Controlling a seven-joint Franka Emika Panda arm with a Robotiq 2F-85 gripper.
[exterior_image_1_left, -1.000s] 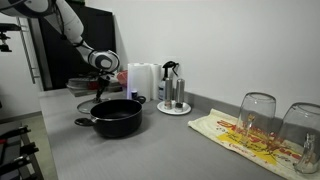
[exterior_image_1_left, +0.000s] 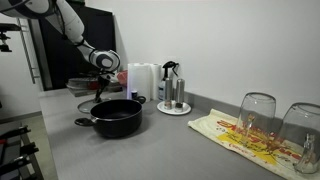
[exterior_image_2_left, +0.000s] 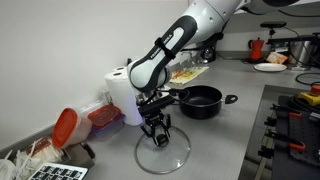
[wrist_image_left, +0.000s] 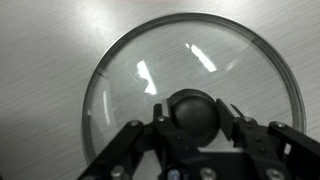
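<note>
A round glass lid (wrist_image_left: 150, 75) with a metal rim and a black knob (wrist_image_left: 196, 115) fills much of the wrist view. My gripper (exterior_image_2_left: 158, 138) is shut on that knob, one finger on each side of it. In exterior view 2 the lid (exterior_image_2_left: 163, 156) appears flat, at or close to the grey table; whether it touches cannot be told. The black pot (exterior_image_1_left: 117, 117) stands uncovered beside it, nearer to the camera in exterior view 1, with its inside showing.
Behind the pot are paper towel rolls (exterior_image_1_left: 144, 80) and a white plate (exterior_image_1_left: 174, 108) with tall grinders. Upturned glasses (exterior_image_1_left: 256, 114) stand on a yellow cloth at the right. Red containers (exterior_image_2_left: 70, 125) and a dish rack lie near the lid. The table's middle is clear.
Hardly anything differs between exterior view 1 about a second ago and now. The arm stays at the lid, and the pot has not moved.
</note>
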